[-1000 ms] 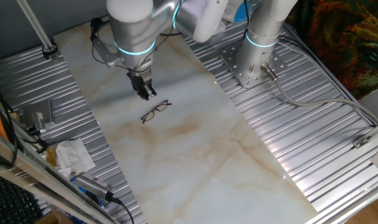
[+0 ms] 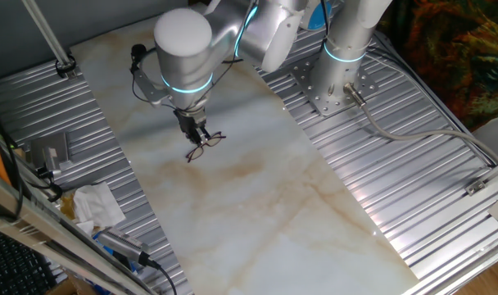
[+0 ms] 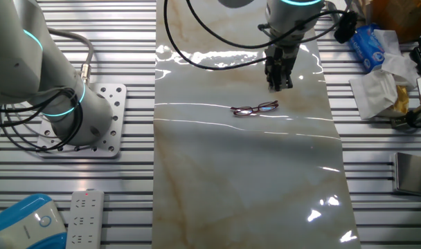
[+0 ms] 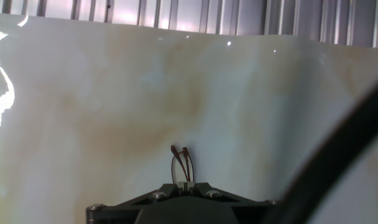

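Observation:
A pair of dark reddish-brown eyeglasses lies on the marble-patterned sheet, lenses facing up the table. My gripper hangs just above and behind them in exterior view 2, with a visible gap to the frame. From exterior view 1 the fingertips of the gripper overlap the upper edge of the glasses. At the bottom of the wrist view, the glasses show just beyond the dark gripper parts, which hide their lower portion. Whether the fingers are apart is too small to make out.
A power strip and a blue-white device stand near the robot base. White tissues and a cabled metal cylinder lie off the sheet's left side. Most of the sheet is clear.
My gripper has moved down and slightly right in exterior view 1, from clear of the glasses to overlapping their edge. The glasses have kept their place.

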